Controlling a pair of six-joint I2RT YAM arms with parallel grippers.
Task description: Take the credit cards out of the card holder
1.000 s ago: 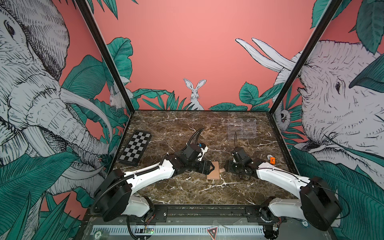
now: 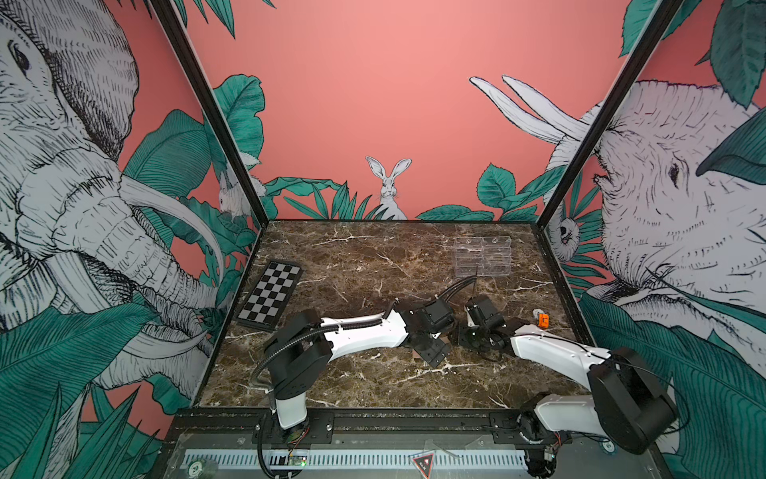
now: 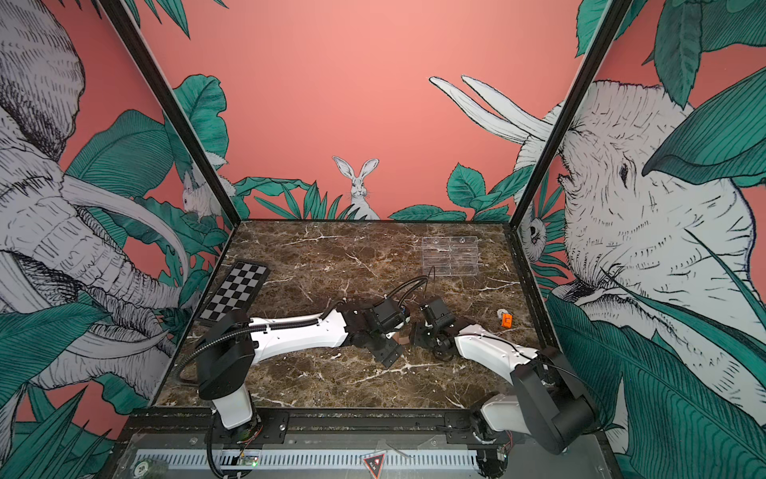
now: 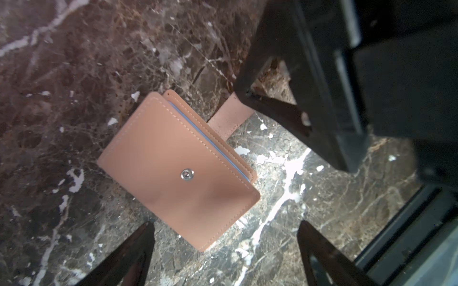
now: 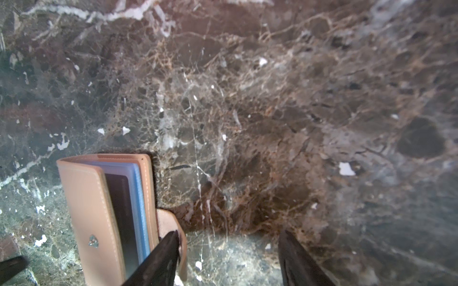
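Observation:
A tan stitched card holder [image 4: 179, 166] with a metal snap lies on the marble table, its strap [image 4: 232, 116] unfastened and sticking out. Its cover stands slightly lifted, and blue-edged cards [image 5: 136, 209] and a dark inner face show in the right wrist view. My left gripper is open above the card holder, nothing between its fingers. Right of the holder, my right gripper stands part open with only table between its fingertips; its left finger [image 5: 164, 255] overlaps the strap in view, contact unclear. From above, the arms cover most of the holder.
A black-and-grey checkered board [image 2: 273, 293] lies at the left. At the back right stands a clear divided tray [image 2: 482, 257], with a small orange item [image 2: 543, 320] near the right edge. The two grippers are very close together; the back middle is clear.
My left arm has swung right and turned, now over the card holder, which was in plain sight from above. The right arm has barely moved.

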